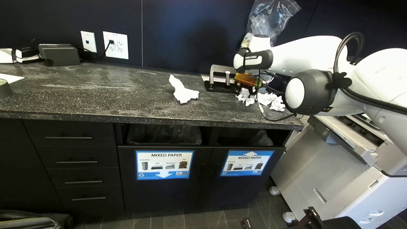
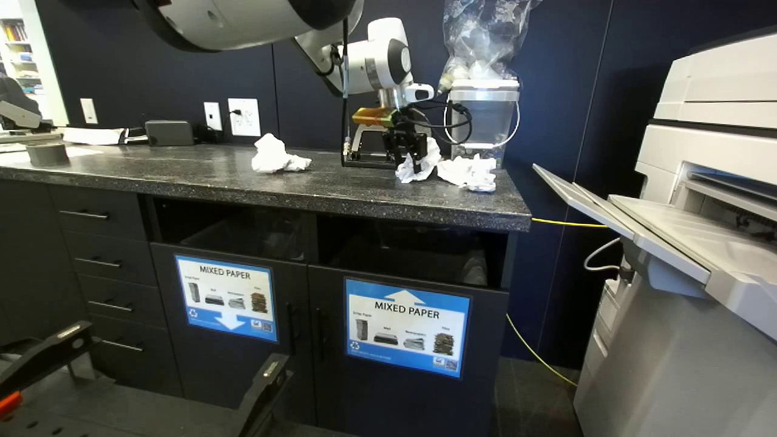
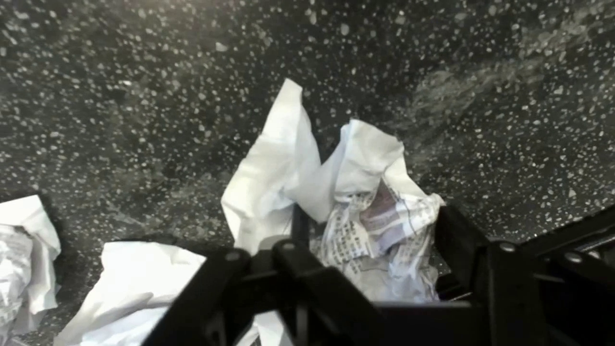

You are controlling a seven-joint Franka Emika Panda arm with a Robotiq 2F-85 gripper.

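Observation:
In the wrist view a crumpled paper with newsprint lies between the two spread fingers of my gripper. One finger comes down between the printed part and a white sheet; the other stands at the printed part's right edge. Whether the pads touch the paper I cannot tell. Exterior view 2 shows the gripper low over the counter, with crumpled paper between its fingers. More crumpled paper rests just right of it. A separate crumpled white piece sits farther left on the counter.
A metal hole punch stands close behind the papers, and a bin with a plastic bag at the back right. Below the counter are two open slots above MIXED PAPER signs. The counter's middle left is clear.

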